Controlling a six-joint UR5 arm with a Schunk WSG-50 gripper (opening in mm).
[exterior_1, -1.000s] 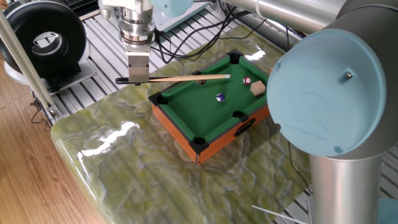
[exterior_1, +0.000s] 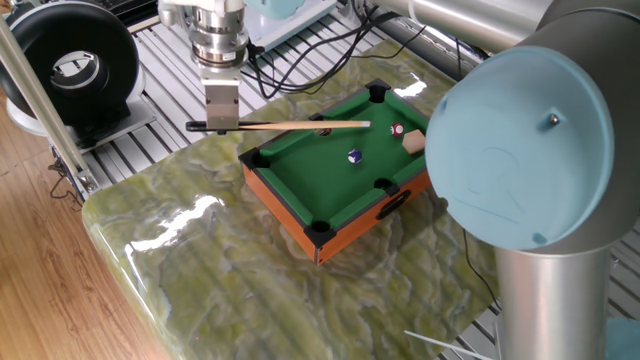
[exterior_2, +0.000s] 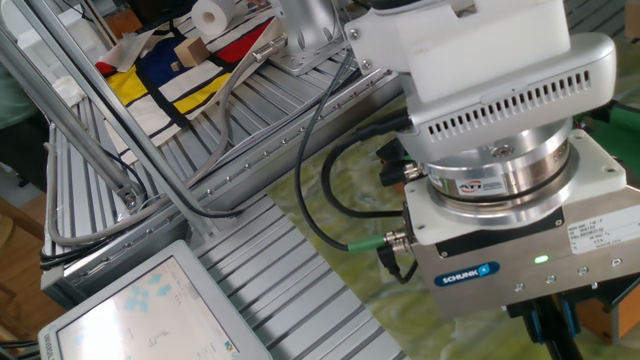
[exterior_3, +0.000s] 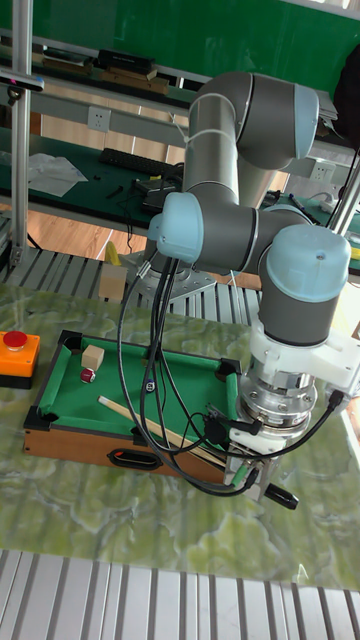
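Note:
A wooden cue (exterior_1: 300, 126) with a black butt is gripped by my gripper (exterior_1: 222, 126), which is shut on it near the butt end. Its light tip reaches over the small pool table (exterior_1: 310, 170), green-topped with orange-brown sides. On the felt, a dark blue ball (exterior_1: 355, 157) lies near the middle, with a red ball (exterior_1: 397, 129) farther right. Beside the red ball is a tan wooden block (exterior_1: 414, 141). Exterior view 3 has the cue (exterior_3: 160, 429) slanting over the table's near right part. The gripper body (exterior_2: 530, 255) fills the right of exterior view 2, its fingertips largely hidden.
The pool table stands on a green marbled surface (exterior_1: 200, 270), bare on its near left side. An orange box with a red button (exterior_3: 14, 352) sits left of the table. Black cables (exterior_3: 160, 320) hang from the arm, crossing the table in exterior view 3.
The arm's blue joint cap has shifted slightly left in exterior view 1. The gripper and cue look almost unmoved, and the balls and block stay where they were.

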